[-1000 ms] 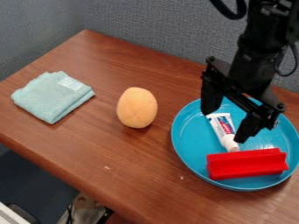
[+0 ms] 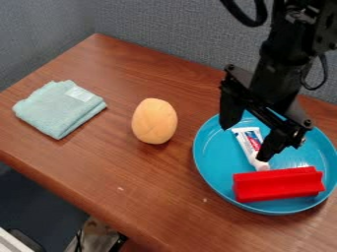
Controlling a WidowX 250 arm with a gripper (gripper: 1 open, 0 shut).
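Observation:
My black gripper (image 2: 247, 134) hangs at the right, over a blue plate (image 2: 214, 162), with its fingers spread open. A white toothpaste tube (image 2: 249, 144) lies on the plate beneath the fingers, partly hidden by them; I cannot tell whether they touch it. A red block (image 2: 278, 183) lies across the front of the plate.
An orange rounded object (image 2: 154, 121) stands mid-table, left of the plate. A folded pale-blue cloth (image 2: 59, 107) lies near the left edge. The wooden table (image 2: 132, 187) is bare at the front and back left; a grey partition runs behind it.
The gripper has shifted very slightly over the plate. The objects on the table have not visibly moved.

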